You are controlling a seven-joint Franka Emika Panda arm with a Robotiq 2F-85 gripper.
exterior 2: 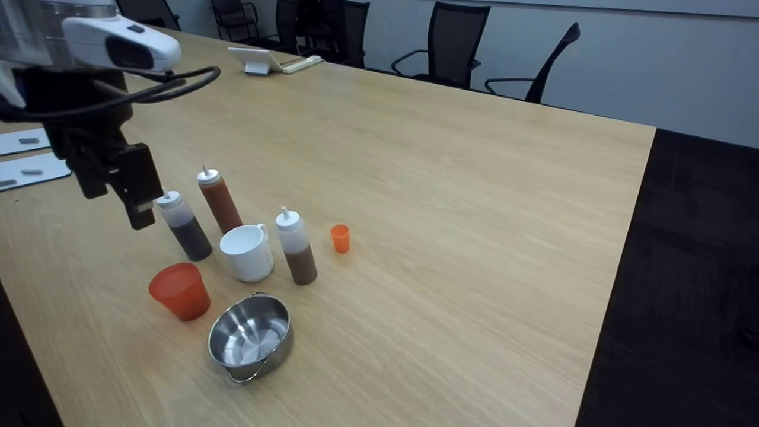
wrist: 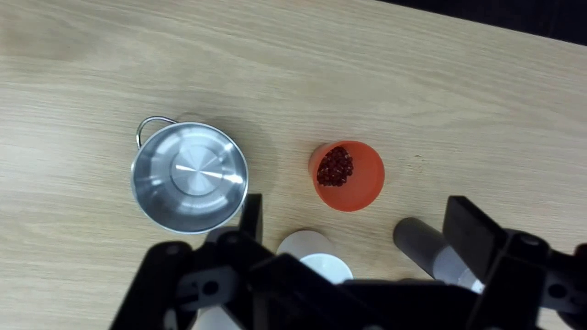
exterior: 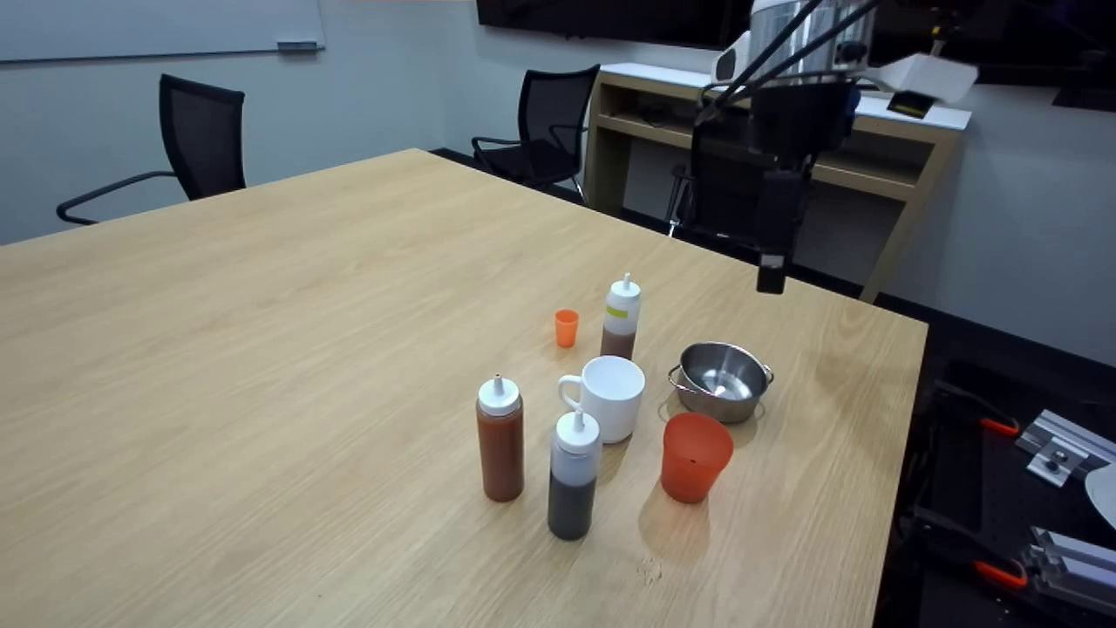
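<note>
My gripper hangs above the table, its fingers spread wide and nothing between them; in exterior view 2 the gripper point(exterior 2: 117, 206) appears well over the tabletop. A red cup point(wrist: 363, 184) stands upright below, with small dark red beads point(wrist: 335, 167) gathered inside it. Beside the cup is an empty steel pot point(wrist: 192, 176) with wire handles. The white mug point(exterior: 612, 396) stands close to both, partly hidden by my gripper in the wrist view.
Squeeze bottles surround the mug: a dark one point(exterior: 572, 476), a reddish-brown one point(exterior: 501, 440) and a half-full brown one point(exterior: 622, 319). A small orange cup point(exterior: 566, 328) sits near the last. The table point(exterior: 261, 345) is clear on the left.
</note>
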